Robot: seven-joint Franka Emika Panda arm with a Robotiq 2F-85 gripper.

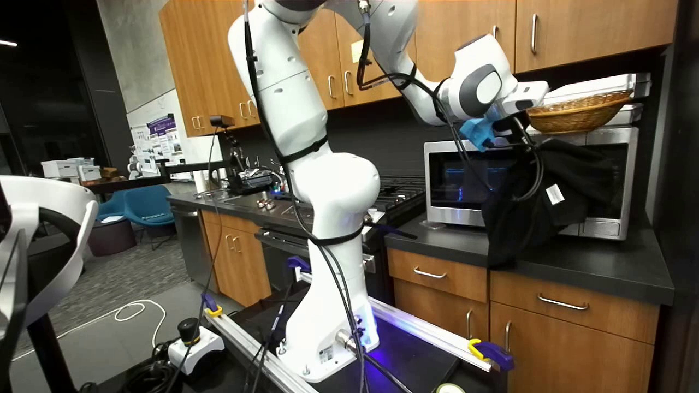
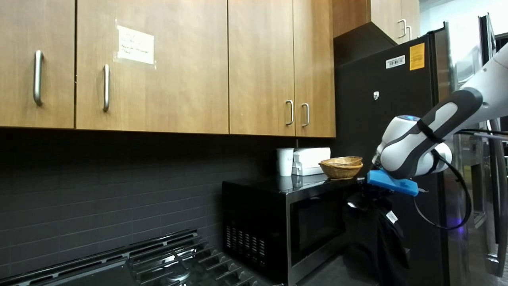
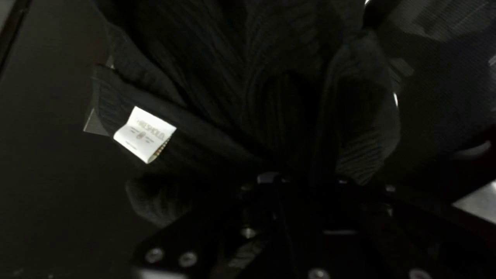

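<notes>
A black cloth (image 1: 541,200) with a white tag hangs from my gripper (image 1: 522,134) in front of the microwave (image 1: 456,213). Its lower end hangs about level with the counter's front edge. In the wrist view the folds of the cloth (image 3: 279,102) gather at the fingers of the gripper, which is shut on them. The fingertips are mostly lost in the dark fabric. From the second exterior view, the cloth (image 2: 376,238) drops below the blue part of the wrist, right of the microwave's front.
A wicker basket (image 1: 580,114) sits on the microwave close to the gripper, with white containers (image 1: 593,88) behind it. Wooden cabinets (image 1: 465,26) hang above. Dark counter (image 1: 452,246) shows bare left of the cloth. The stove (image 2: 176,267) stands further left.
</notes>
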